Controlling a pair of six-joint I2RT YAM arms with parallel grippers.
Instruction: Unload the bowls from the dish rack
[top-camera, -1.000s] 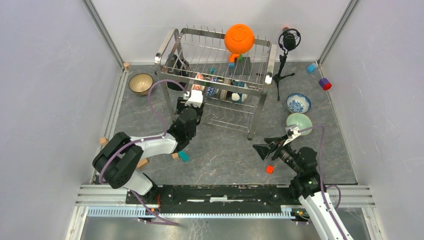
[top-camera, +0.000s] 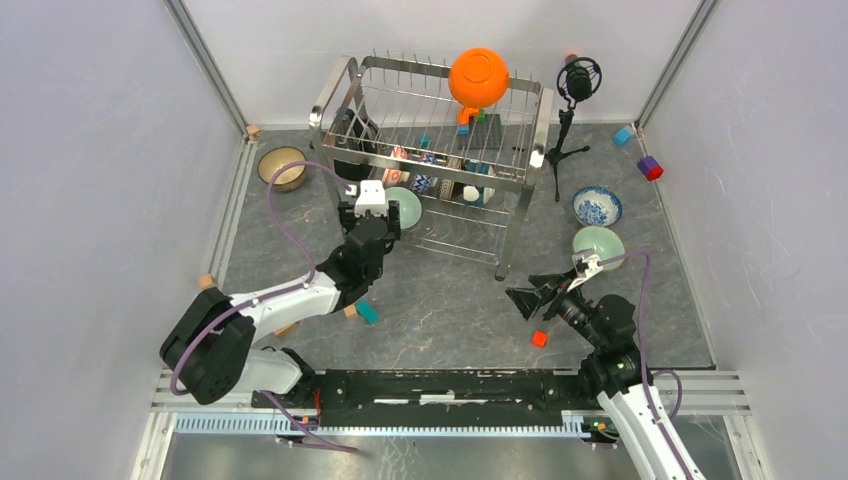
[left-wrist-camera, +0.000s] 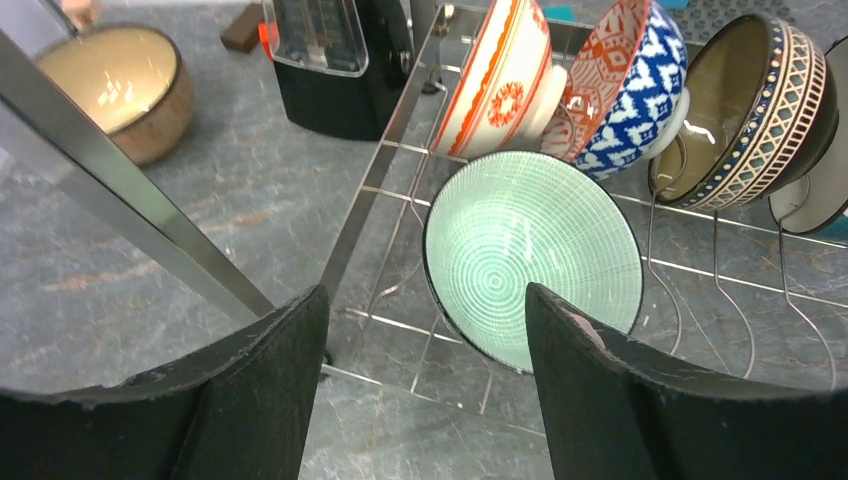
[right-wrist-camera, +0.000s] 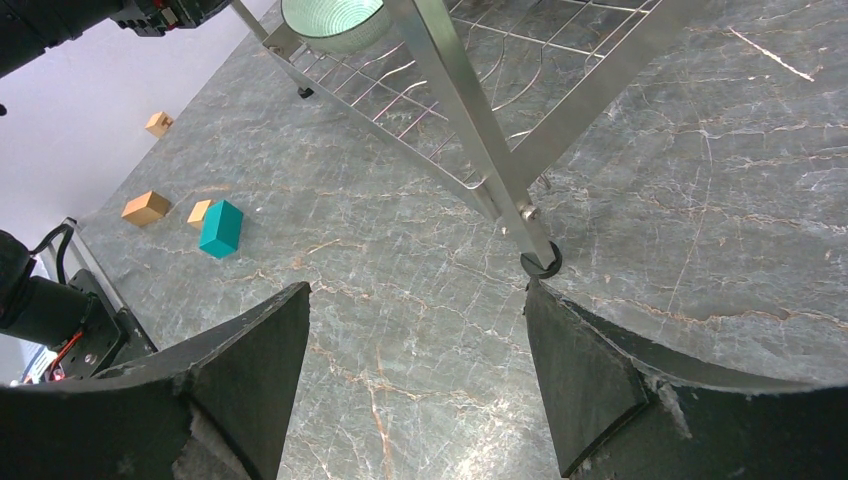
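The steel dish rack (top-camera: 520, 200) holds bowls on its lower tier. A pale green bowl (left-wrist-camera: 530, 250) lies at its left end, with an orange-patterned bowl (left-wrist-camera: 495, 80), a blue-red bowl (left-wrist-camera: 625, 110) and a dark patterned bowl (left-wrist-camera: 745, 115) behind it. My left gripper hangs open just short of the green bowl, nothing between its fingers. My right gripper is open and empty over bare floor at the right. A blue-white bowl (top-camera: 597, 204) and a green bowl (top-camera: 598, 240) sit on the floor right of the rack.
A tan bowl (top-camera: 281, 165) stands left of the rack, a microphone stand (top-camera: 565, 130) to its right. An orange item (top-camera: 478, 75) is on the top tier. Small blocks (right-wrist-camera: 220, 230) lie at the front left; the front middle floor is clear.
My left arm has shifted slightly left and to the front, uncovering more of the green bowl in the top view. The right arm is unchanged.
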